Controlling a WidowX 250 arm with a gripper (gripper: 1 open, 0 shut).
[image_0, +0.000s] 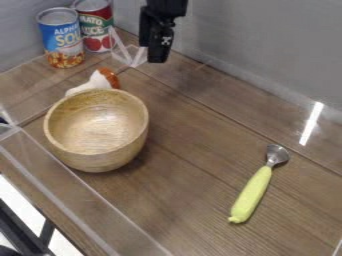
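The dark gripper (156, 45) hangs at the top centre, above the back of the counter, open. Below it and to the left lie a small white and orange object (96, 82), an Alpha soup can (62, 40) and a red-labelled can (95, 22). A wooden bowl (96, 140) sits at the left front. A yellow-handled utensil (250, 195) with a metal head lies at the right front.
The middle of the wooden counter (201, 130) is clear. A wall (254, 40) runs along the back, and the counter's edge is at the lower left.
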